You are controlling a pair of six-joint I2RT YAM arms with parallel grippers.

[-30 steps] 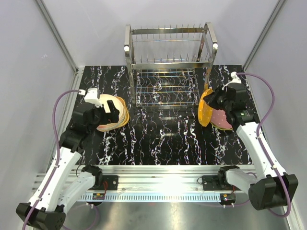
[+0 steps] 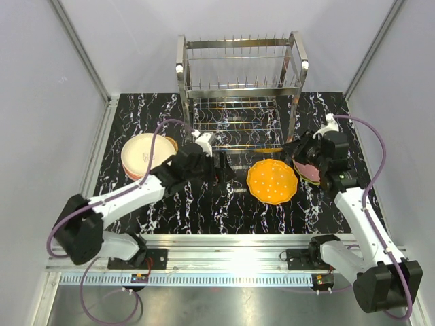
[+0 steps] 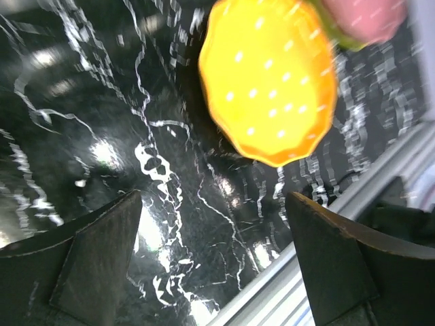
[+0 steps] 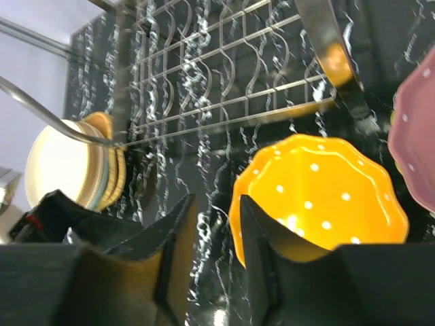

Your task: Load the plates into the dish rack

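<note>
An orange-yellow plate with white dots (image 2: 272, 181) lies face up on the black marbled counter, in front of the dish rack (image 2: 238, 92). My right gripper (image 2: 289, 149) is just above its back right side. In the right wrist view, a narrow gap with only counter in it separates the right fingers (image 4: 178, 234), and the dotted plate (image 4: 326, 190) is below and to the right. Left of the plate, my left gripper (image 2: 225, 170) hangs over bare counter. Its fingers (image 3: 102, 251) are wide apart in the left wrist view, with nothing between them.
White plates (image 2: 146, 155) are stacked at the left with orange ones under them. A pink plate (image 2: 309, 170) lies at the right, partly behind my right arm. No plates show in the rack's wire rows. Front-centre counter is clear.
My right gripper closed at the edge of the dotted plate but did not catch it. The dotted plate has gone from tilted at the right gripper to flat on the counter. My left arm has swung right, from the white stack toward the middle.
</note>
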